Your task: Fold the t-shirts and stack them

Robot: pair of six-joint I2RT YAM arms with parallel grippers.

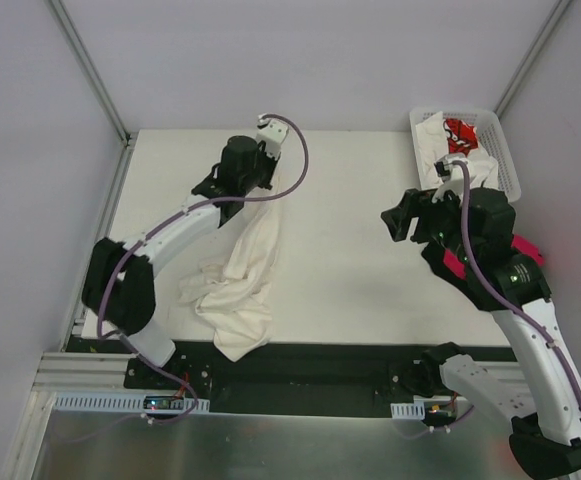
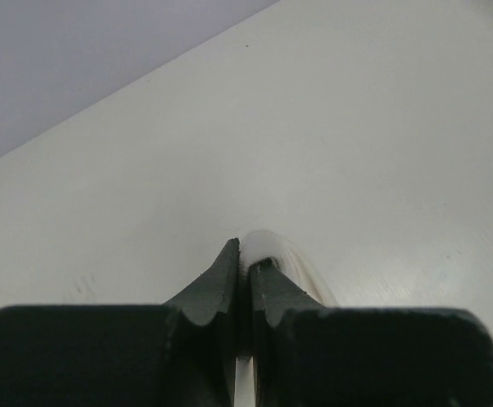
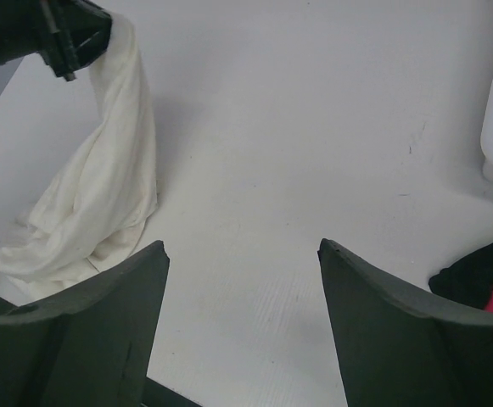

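A white T-shirt [image 1: 238, 300] trails over the left-middle of the table, rumpled at the front edge and drawn up toward the back, where my left gripper [image 1: 268, 170] is shut on it. In the left wrist view its pinched cloth [image 2: 271, 250] arches at the fingertips. The right wrist view shows the hanging cloth [image 3: 119, 144] from the side. My right gripper [image 1: 420, 210] is open and empty above the right part of the table.
A white basket [image 1: 505, 170] with white and red cloth stands at the back right. Dark and red cloths [image 3: 471, 271] lie at the right. The middle of the table [image 1: 350, 260] is bare.
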